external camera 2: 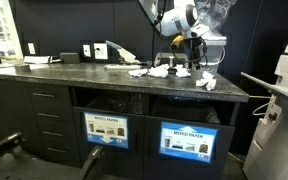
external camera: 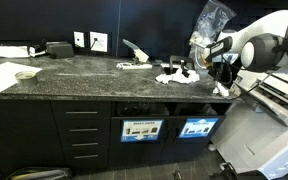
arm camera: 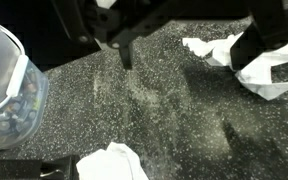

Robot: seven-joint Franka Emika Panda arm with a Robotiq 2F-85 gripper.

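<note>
My gripper is open above the dark speckled counter [arm camera: 174,105], its two fingers set wide apart in the wrist view. One crumpled white paper [arm camera: 269,72] lies at the right finger, which partly covers it. Another white piece [arm camera: 112,163] shows at the bottom edge, clear of the fingers. From outside, the arm [external camera 2: 182,18] reaches down over the counter's right part, where several crumpled papers [external camera 2: 159,71] lie. A separate piece [external camera 2: 206,80] is near the front edge. Whether a finger touches paper cannot be told.
A clear container [arm camera: 19,110] with coloured bits stands left in the wrist view. Under the counter are openings with blue-and-white "mixed paper" signs [external camera 2: 187,140]. A tape roll [external camera: 25,75] and white sheets [external camera: 2,76] lie far left; the counter's middle is largely free.
</note>
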